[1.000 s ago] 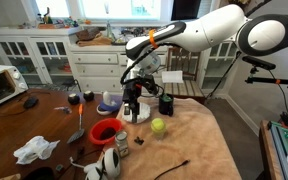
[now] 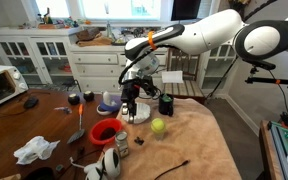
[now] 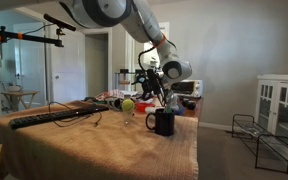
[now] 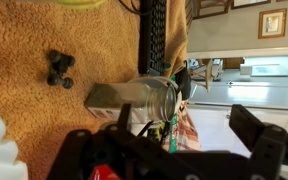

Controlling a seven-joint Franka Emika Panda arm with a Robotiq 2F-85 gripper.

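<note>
My gripper hangs over the far part of the table, above something white. In the wrist view its dark fingers are spread wide, with no object held between them. A clear glass jar shows beyond the fingers; it stands nearer the camera in exterior view 1, beside a red bowl. A black mug is upright on the brown cloth. Near it is a yellow-green round object.
Small black pieces lie on the cloth near the jar. A black keyboard lies along one table edge. A white gadget and other clutter crowd the bare wood. Much of the brown cloth is clear.
The arm has shifted slightly and the gripper's tilt differs a little. The jar, bowl, mug and yellow-green object have not moved.
</note>
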